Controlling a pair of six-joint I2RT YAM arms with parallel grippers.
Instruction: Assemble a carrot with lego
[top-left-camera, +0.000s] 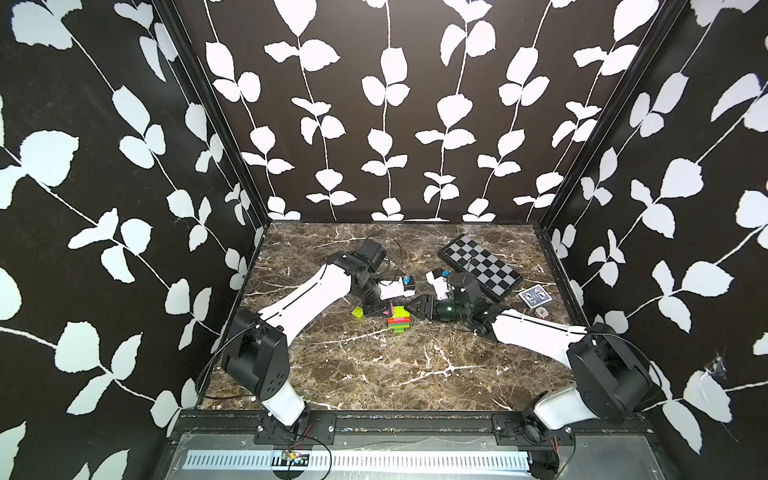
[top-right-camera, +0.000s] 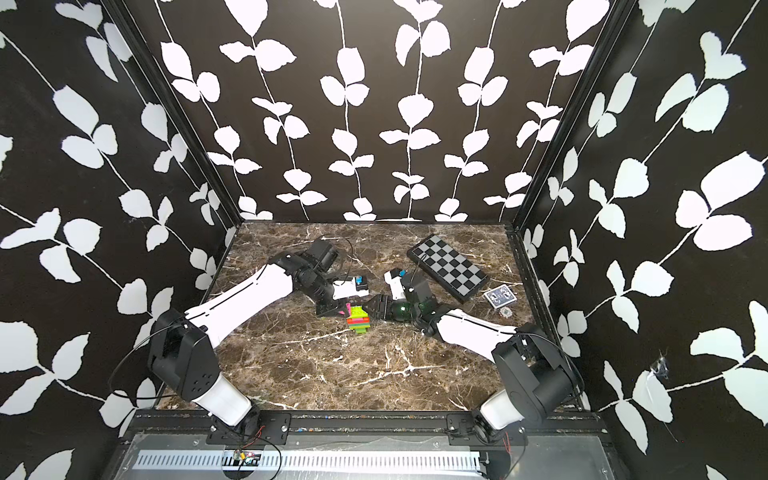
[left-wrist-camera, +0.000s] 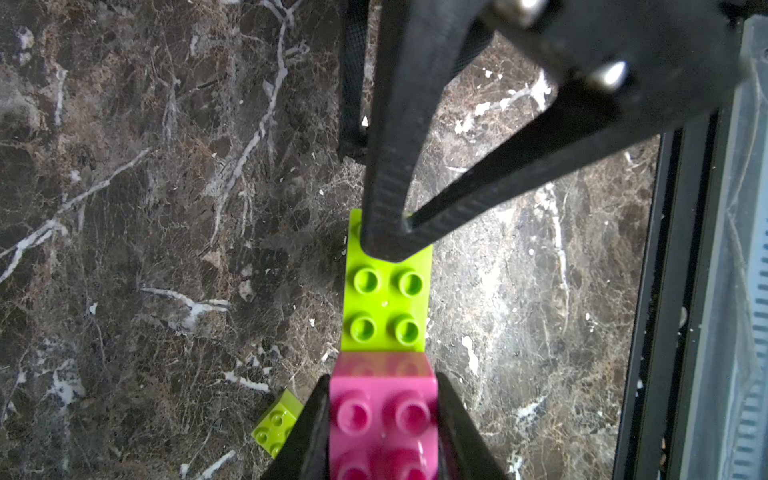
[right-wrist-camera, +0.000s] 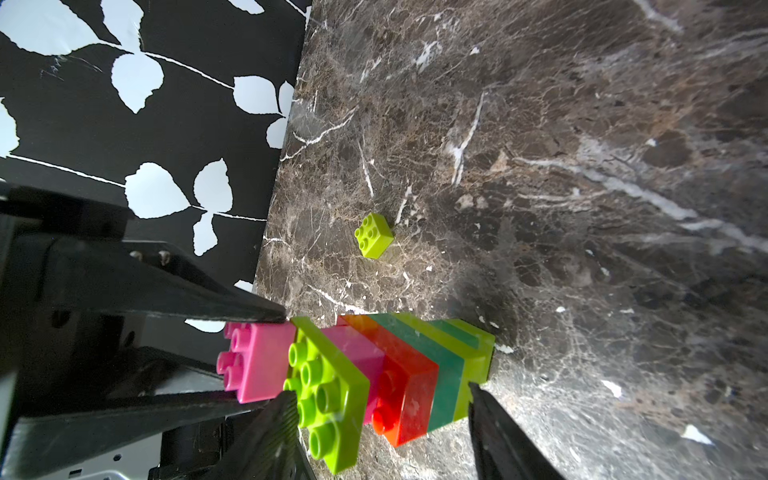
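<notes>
A brick stack (top-left-camera: 399, 323) of green, teal, red and pink layers stands mid-table, topped by a lime plate (right-wrist-camera: 340, 400) in the right wrist view. My left gripper is shut on a pink brick (right-wrist-camera: 262, 356), which sits at that lime plate. My right gripper (top-right-camera: 372, 308) is at the stack's right; in the right wrist view its fingers sit either side of the lime plate and stack, apart. A small loose lime brick (top-left-camera: 357, 312) lies to the left.
A checkerboard (top-left-camera: 480, 265) lies at the back right, with a card deck (top-left-camera: 534, 297) and a small round item beside it. The front of the table is clear.
</notes>
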